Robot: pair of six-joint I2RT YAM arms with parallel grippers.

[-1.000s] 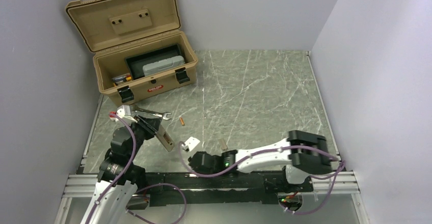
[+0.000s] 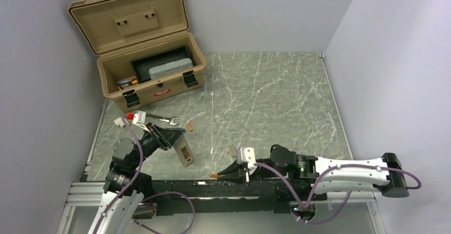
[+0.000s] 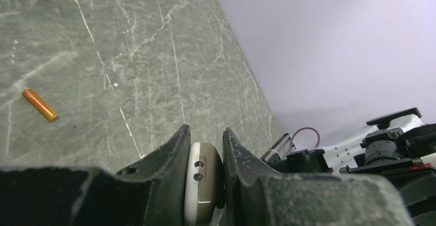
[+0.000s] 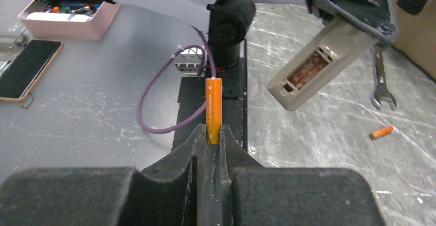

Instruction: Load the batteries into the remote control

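My left gripper [image 2: 175,133] is shut on the pale remote control [image 2: 185,151], holding it tilted with its open battery compartment showing in the right wrist view [image 4: 310,71]; its end shows between the fingers in the left wrist view [image 3: 203,182]. Low at the front edge, my right gripper is shut on an orange battery [image 4: 213,105], which stands out from the fingertips. A second battery [image 2: 190,126] lies loose on the table, also seen in the left wrist view [image 3: 39,105].
An open tan toolbox [image 2: 175,80] stands at the back left, with a wrench [image 2: 165,119] in front of it. A small beige piece [image 2: 232,149] lies behind the right gripper. The back and right of the marble table are otherwise clear.
My right arm has shifted right and toward the front with the battery held. The left gripper and remote have moved slightly right and toward the front.
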